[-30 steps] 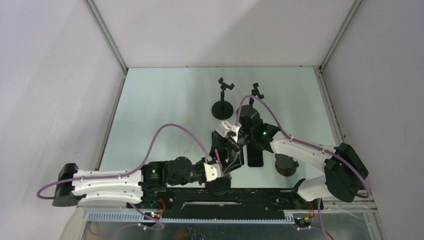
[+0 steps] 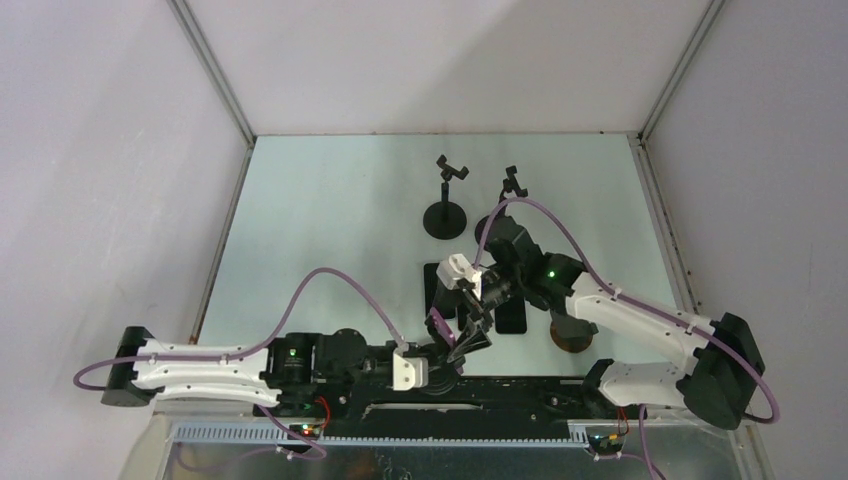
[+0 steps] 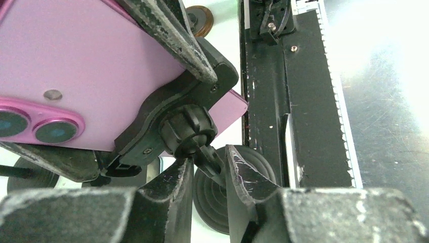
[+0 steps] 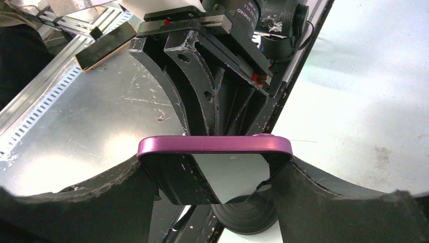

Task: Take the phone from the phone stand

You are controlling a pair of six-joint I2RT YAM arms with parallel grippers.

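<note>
The pink phone (image 3: pixel 86 55) sits across the black clamp (image 3: pixel 146 119) of the phone stand, its camera side facing the left wrist view. My right gripper is shut on the phone's two long edges, one end of the phone (image 4: pixel 215 144) facing the right wrist view. The right fingers (image 3: pixel 172 30) reach close to the clamp in the left wrist view. My left gripper is part open at the stand's neck below the ball joint, with a visible gap between its fingers. Lower down shows the stand's round base (image 3: pixel 217 202). Both grippers meet near the table's front edge.
One empty stand (image 2: pixel 444 220) stands farther back, another (image 2: pixel 513 182) to its right. A black slab (image 2: pixel 511 315) lies right of the grippers. A brown-edged round base (image 2: pixel 571 340) stands farther right. Much of the table's left side is clear.
The phone and right gripper have shifted slightly toward the front edge, the phone turning to a slant. The left gripper has come slightly forward. The right arm's elbow has moved right and forward.
</note>
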